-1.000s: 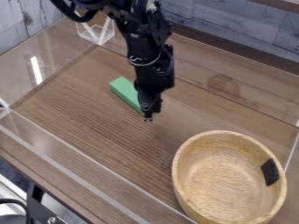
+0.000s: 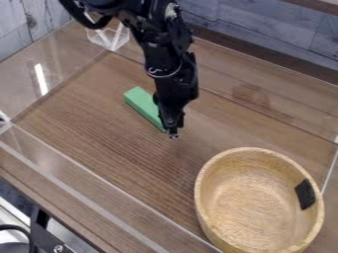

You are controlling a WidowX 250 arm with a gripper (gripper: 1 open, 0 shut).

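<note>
A green flat rectangular object (image 2: 140, 105) lies on the wooden table, partly hidden behind my gripper (image 2: 172, 126). The black arm reaches down from the top of the view, and the gripper's tips are low at the right end of the green object. The gripper looks shut; whether it touches the green object cannot be told.
A large pale round bowl (image 2: 258, 212) with a small black piece on its inner right wall stands at the lower right. The wooden table (image 2: 79, 133) is clear to the left and at the back right. Walls border the back, and clear plastic pieces sit near the left edge and top left.
The arm and gripper have shifted very slightly; the green object lies in the same place.
</note>
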